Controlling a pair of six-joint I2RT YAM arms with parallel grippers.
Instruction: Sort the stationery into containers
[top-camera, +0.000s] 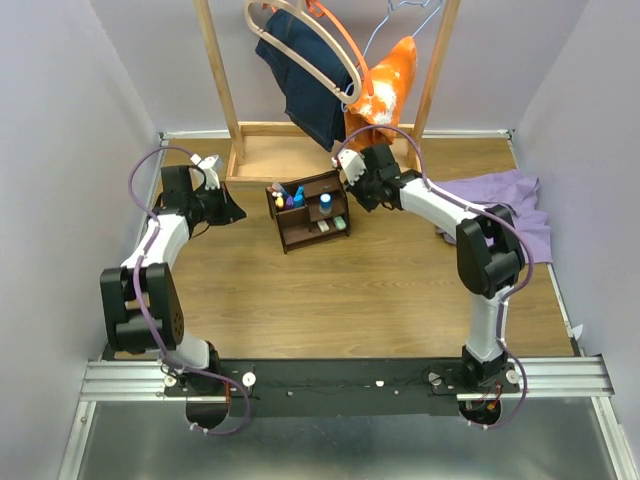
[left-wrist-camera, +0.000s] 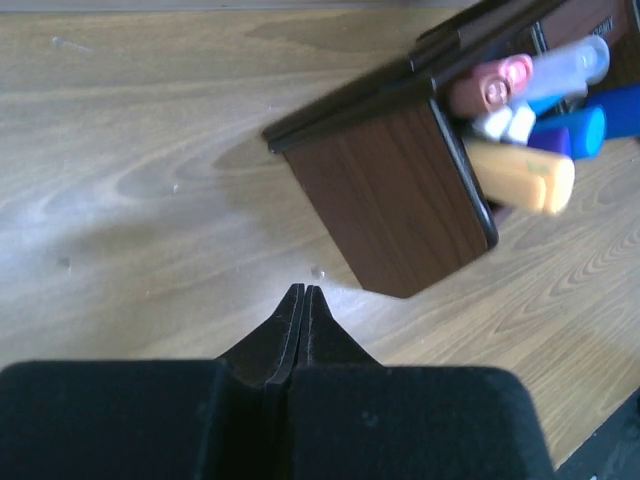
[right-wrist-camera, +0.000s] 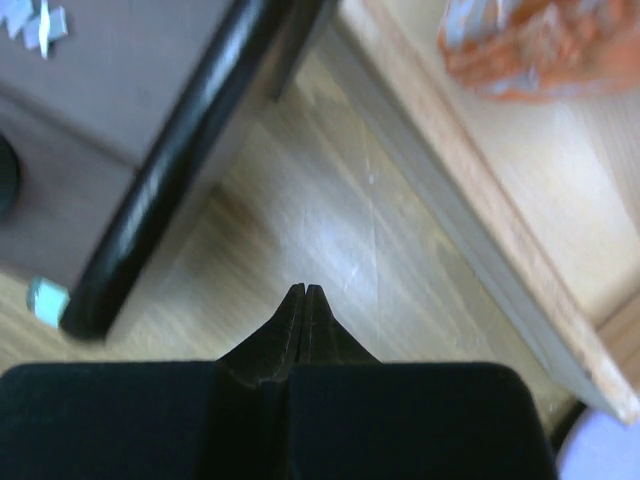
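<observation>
A dark wooden desk organizer stands mid-table, holding pens and markers in an upper compartment, a blue round item and small light pieces lower down. In the left wrist view its side panel and pen barrels show. My left gripper is shut, empty, left of the organizer. My right gripper is shut with nothing visible between its fingers, just right of the organizer, whose dark edge shows in the right wrist view.
A wooden rack with hanging jeans and an orange garment stands behind. A purple cloth lies at the right. The front and left of the table are clear.
</observation>
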